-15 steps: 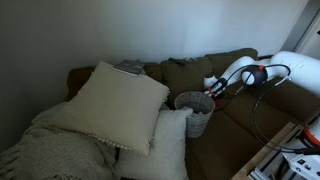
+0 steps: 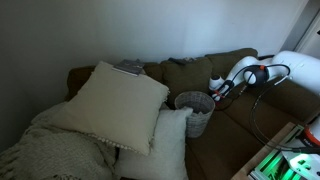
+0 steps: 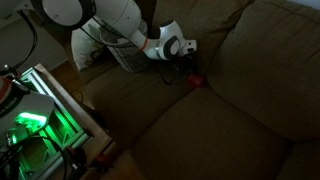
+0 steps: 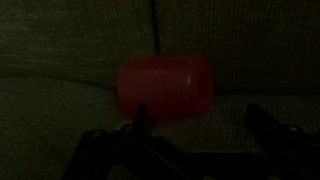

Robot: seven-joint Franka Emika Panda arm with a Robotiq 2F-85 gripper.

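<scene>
A red, rounded, cylinder-like object (image 4: 165, 86) lies on the couch near the seam at the backrest, in the dark wrist view. It also shows as a small red patch (image 3: 197, 80) in exterior view 2. My gripper is open, its two dark fingers (image 4: 262, 124) set wide apart. The red object lies ahead of them and about at the centre, and the left finger overlaps its lower edge in the view. In exterior view 2 the gripper (image 3: 187, 68) hangs just beside the red object; contact cannot be made out.
A wicker basket (image 2: 196, 119) stands on the couch, left of the arm in exterior view 1. Large white pillows (image 2: 118, 105) and a blanket (image 2: 55, 152) fill the left end. The seat cushions (image 3: 190, 140) in front are clear. The backrest (image 3: 275, 60) rises close behind.
My gripper has shifted slightly to the right, away from the basket. Green light now shows on the equipment at the lower right. The basket and pillows have not moved.
</scene>
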